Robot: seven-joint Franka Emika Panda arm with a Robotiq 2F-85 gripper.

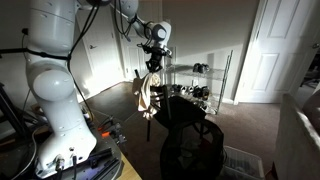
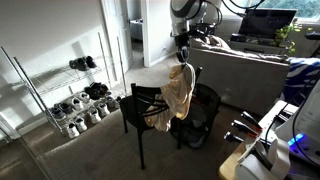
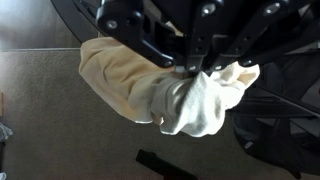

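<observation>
A cream-coloured cloth (image 2: 178, 92) hangs from my gripper (image 2: 184, 57) in exterior view 2, its lower part beside the black chair (image 2: 143, 104). In exterior view 1 the same cloth (image 1: 146, 96) drapes below the gripper (image 1: 153, 72), left of the chair. Seen from the wrist, the bunched cloth (image 3: 190, 103) spreads beneath the gripper, which is shut on it. Whether the cloth's lower end still touches the chair cannot be told.
A black mesh hamper (image 1: 195, 151) stands on the floor beside the chair. Behind is a shoe rack (image 2: 70, 82) with several pairs of shoes. A wooden table edge (image 1: 125, 168) lies near the arm's base. Open carpet stretches to the right in exterior view 1.
</observation>
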